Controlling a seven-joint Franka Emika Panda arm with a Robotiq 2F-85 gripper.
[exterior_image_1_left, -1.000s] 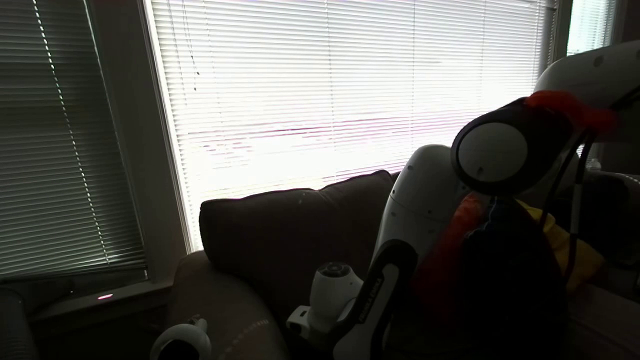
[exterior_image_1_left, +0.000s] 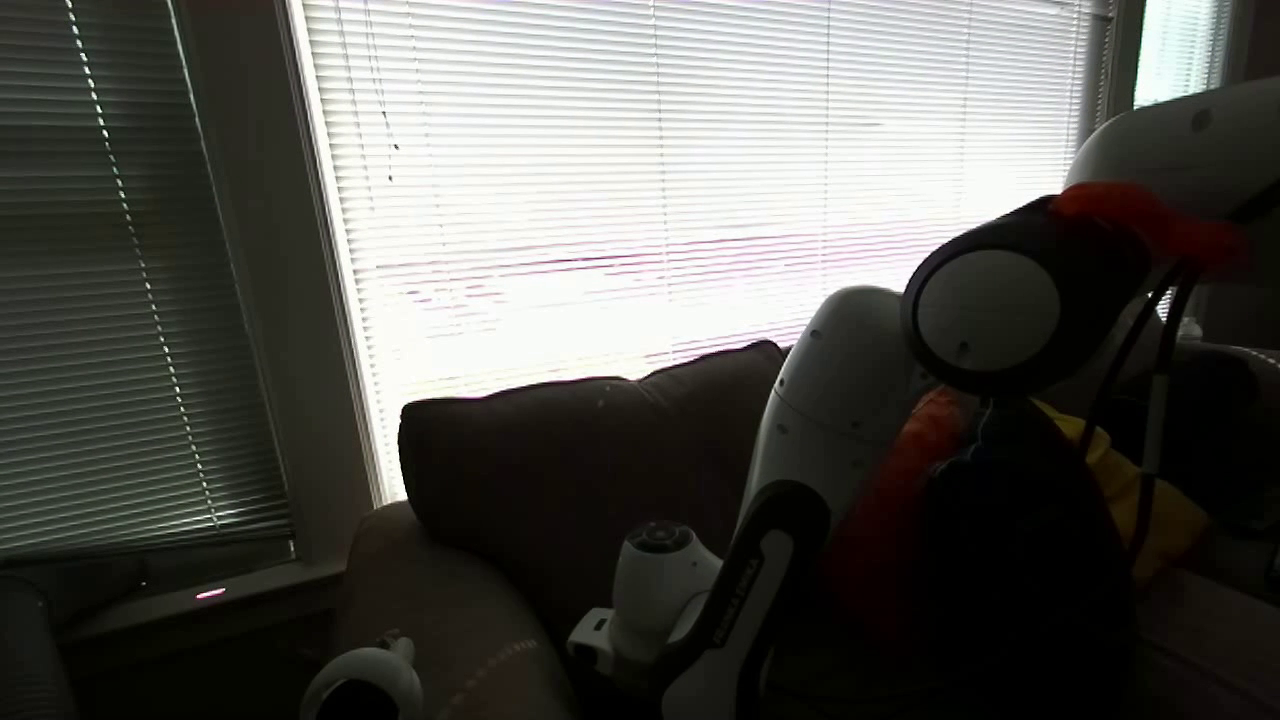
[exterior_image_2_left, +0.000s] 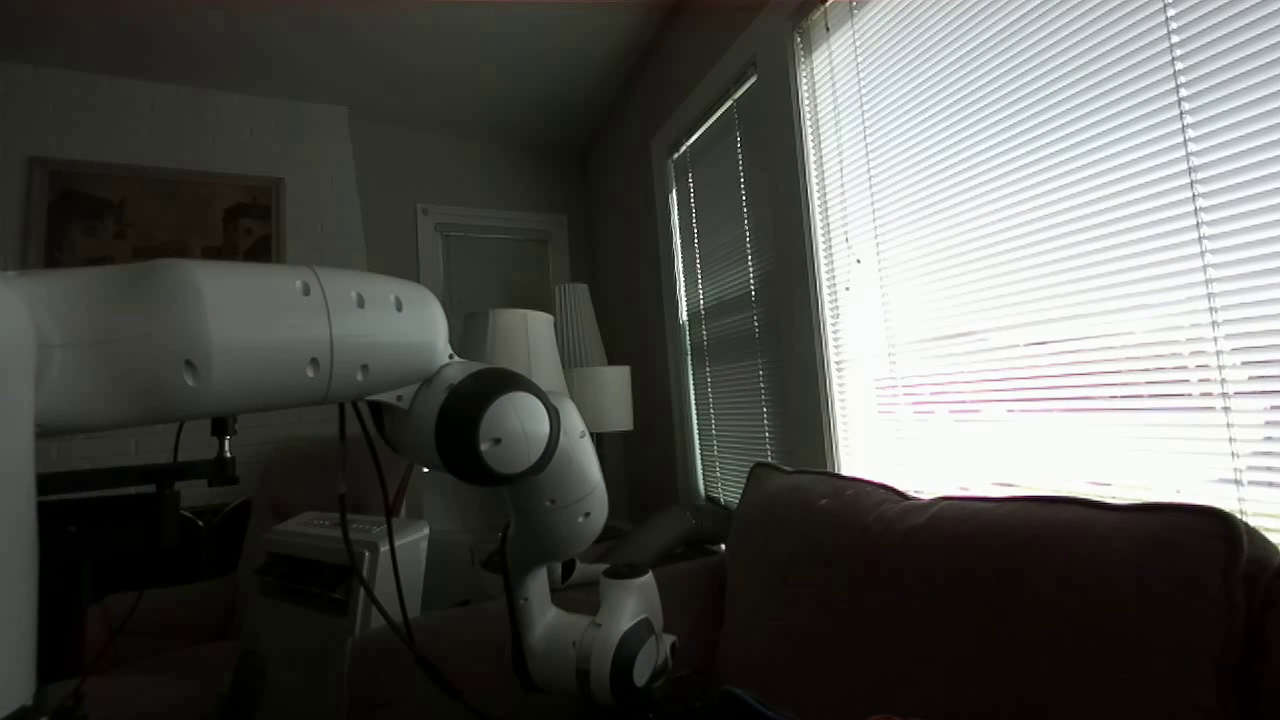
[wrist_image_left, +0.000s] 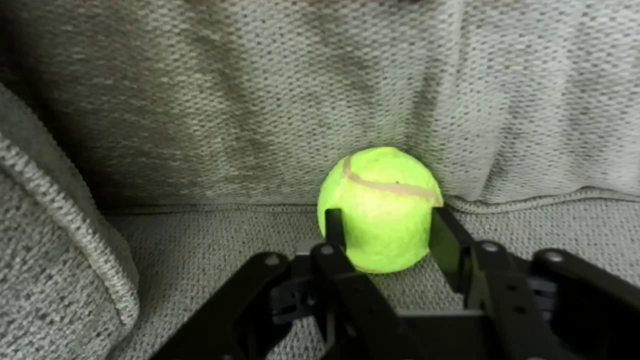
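Note:
A yellow-green tennis ball (wrist_image_left: 384, 222) with a pale seam appears in the middle of the wrist view, against grey woven upholstery. My gripper is shut on it, one dark finger at its left side and the other at its right. The ball is close to the crease between seat and backrest; whether it touches the fabric I cannot tell. Both exterior views show the arm reaching down at the couch, its wrist (exterior_image_1_left: 660, 594) low before the backrest, but the fingers and ball are out of sight there.
The couch back cushion (exterior_image_1_left: 552, 468) rises behind the arm, and an armrest (exterior_image_1_left: 444, 612) stands to its left. A piped cushion edge (wrist_image_left: 90, 252) lies left of the ball. Cables (exterior_image_2_left: 372, 516) hang from the arm. Lamps (exterior_image_2_left: 516, 336) and a bright window are farther off.
In exterior view 1 the wrist has shifted very slightly left and up. The couch and surroundings look the same.

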